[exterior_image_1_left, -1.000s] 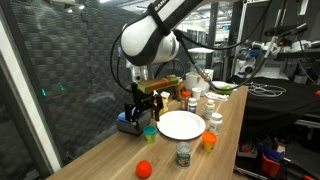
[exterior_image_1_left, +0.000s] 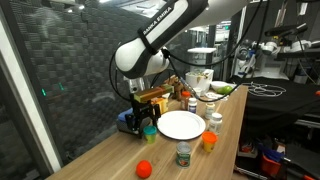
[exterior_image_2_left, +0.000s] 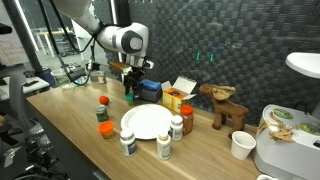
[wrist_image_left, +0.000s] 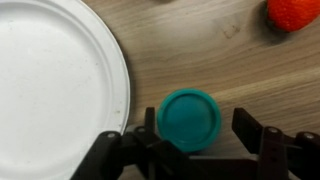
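A small teal-green cup (wrist_image_left: 189, 120) stands on the wooden table, seen from above in the wrist view. My gripper is pointing down over it, its black fingers (wrist_image_left: 244, 124) apart on either side, with a gap showing on the right. In exterior view 1 the cup (exterior_image_1_left: 150, 133) is right beneath the fingers; whether they reach down past its rim, I cannot tell. The gripper (exterior_image_2_left: 128, 86) partly hides the cup (exterior_image_2_left: 129, 98) in exterior view 2.
A white plate (exterior_image_1_left: 182, 124) lies close beside the cup. A red ball (exterior_image_1_left: 144, 169), a can (exterior_image_1_left: 183, 154) and an orange cup (exterior_image_1_left: 209, 142) stand nearer the front. Bottles (exterior_image_2_left: 164, 146) and an open box (exterior_image_2_left: 180, 94) are beyond the plate. Bare table lies at front left.
My gripper has come down toward the teal cup over the last second, with the arm leaning further forward. The cup and the other objects have stayed in place.
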